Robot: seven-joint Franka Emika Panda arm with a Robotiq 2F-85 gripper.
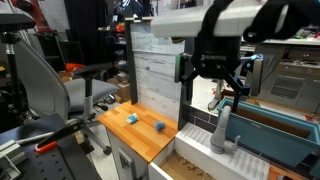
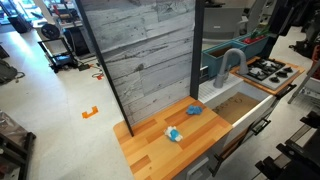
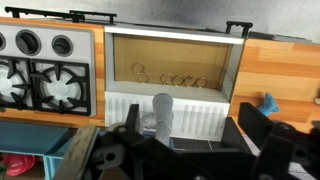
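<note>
My gripper (image 1: 212,88) hangs high above the counter in exterior view 1, its two fingers wide apart with nothing between them. In the wrist view the same spread shows, and the grey faucet (image 3: 162,118) appears in the gap, well below the fingers. An open white drawer (image 2: 214,102) has a wooden bottom (image 3: 165,57) with several small metal rings lying on it. On the wooden counter (image 2: 150,150) lie a blue object (image 2: 194,111) and a small white-and-blue object (image 2: 173,134), apart from each other. Only the blue object (image 3: 267,103) shows in the wrist view, right of the drawer.
A stove (image 3: 47,72) stands left of the drawer in the wrist view. Behind the faucet sits a teal bin (image 1: 265,130). A dark post and grey plank panel (image 1: 158,60) rise behind the counter. Much of the wooden counter is bare.
</note>
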